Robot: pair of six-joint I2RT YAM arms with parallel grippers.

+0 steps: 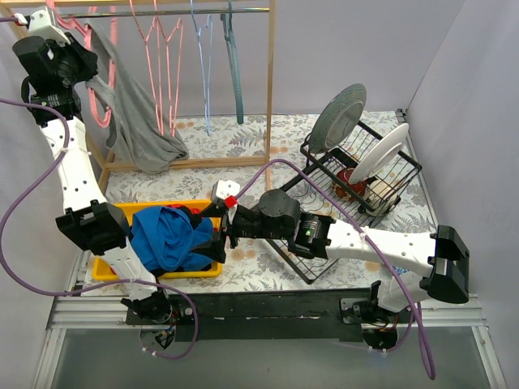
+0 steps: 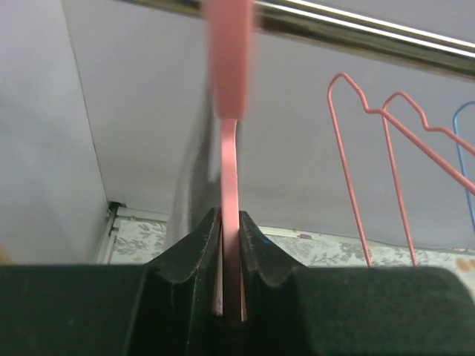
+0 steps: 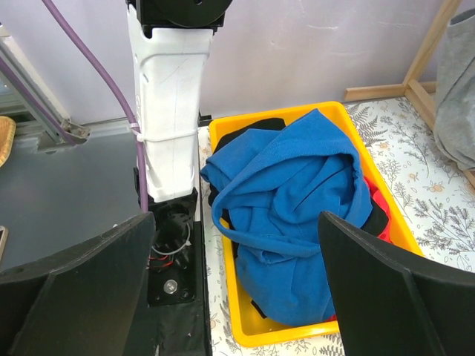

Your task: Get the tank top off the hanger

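The grey tank top (image 1: 142, 126) hangs at the rack's left end, draped from a pink hanger (image 1: 101, 113); part of it shows at the right wrist view's upper right (image 3: 460, 89). My left gripper (image 1: 81, 69) is up at that hanger, and in the left wrist view its fingers (image 2: 185, 267) are shut on the pink hanger (image 2: 230, 163), with grey fabric blurred behind it. My right gripper (image 1: 212, 231) is high over the yellow bin's right side, open with nothing between its fingers.
More pink, blue and teal hangers hang along the metal rail (image 1: 195, 11). The bin holds blue cloth (image 3: 289, 193) and darker items. A dish rack with plates (image 1: 381, 150) stands right of the wooden frame (image 1: 269, 97).
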